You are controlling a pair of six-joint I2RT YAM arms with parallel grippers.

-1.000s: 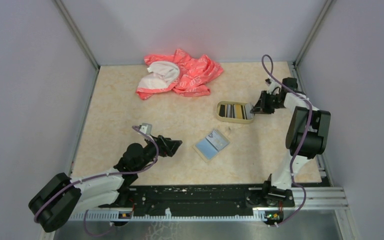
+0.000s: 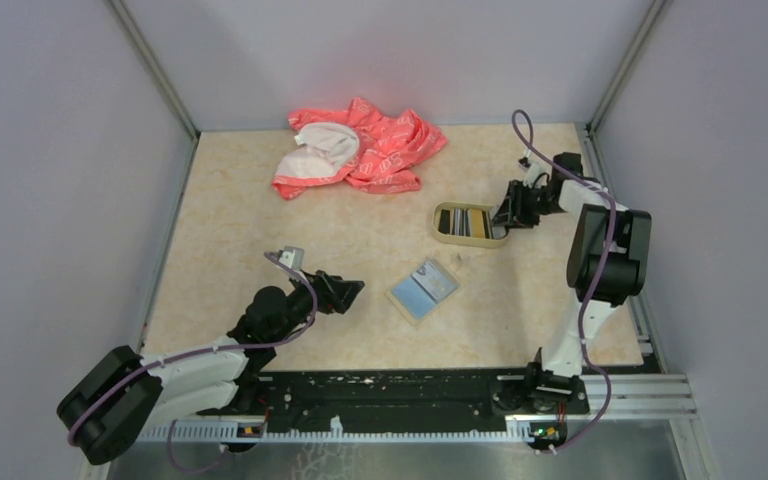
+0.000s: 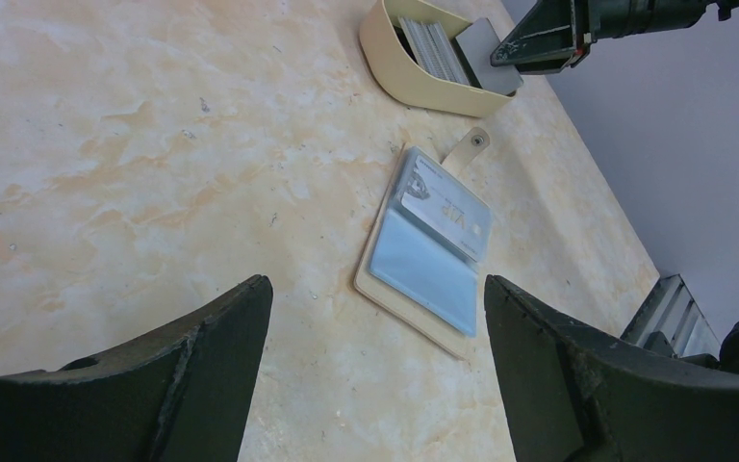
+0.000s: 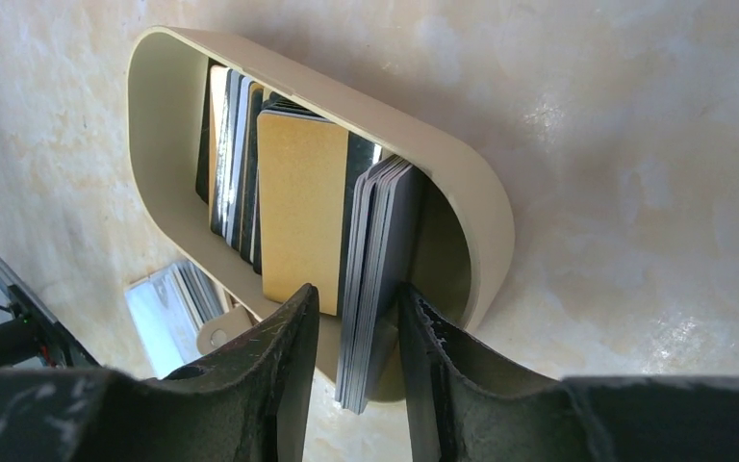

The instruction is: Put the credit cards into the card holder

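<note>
Several credit cards stand on edge in an oval beige tray; the orange card (image 4: 300, 207) shows its face and the grey cards (image 4: 381, 255) stand at the tray's right end. My right gripper is open, with one finger on either side of the grey cards' near ends; a gap shows on the left, while contact on the right is hard to tell. The card holder (image 2: 422, 290), light blue with a strap, lies flat in front of the tray. Over the table left of the holder, my left gripper stands open and empty.
The beige tray (image 2: 453, 241) has a raised wall all round. A crumpled red and white cloth (image 2: 396, 150) lies at the back. Bare table (image 2: 230, 230) stretches across the left side.
My right gripper has opened its fingers and shifted left, over the tray's right end. The left arm, card holder and tray look unmoved.
</note>
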